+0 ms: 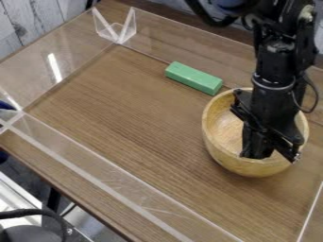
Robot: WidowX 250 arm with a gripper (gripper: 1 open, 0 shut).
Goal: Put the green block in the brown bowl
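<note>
The green block (pixel 194 77) lies flat on the wooden table, just beyond the upper left side of the bowl and apart from it. Pale brown and round, the bowl (pixel 222 142) stands on the right part of the table, partly covered by the arm. My black gripper (pixel 256 149) points down over the bowl, its tips within the bowl's outline. From this angle I cannot tell whether its fingers are apart or together, or whether they touch the bowl. The green block is well clear of the gripper.
A clear plastic bracket (pixel 116 25) stands at the far edge of the table. Transparent strips (pixel 113 175) run along the left and front edges. The table's middle and left (pixel 101 99) are bare. Dark equipment (pixel 32 227) sits at the lower left corner.
</note>
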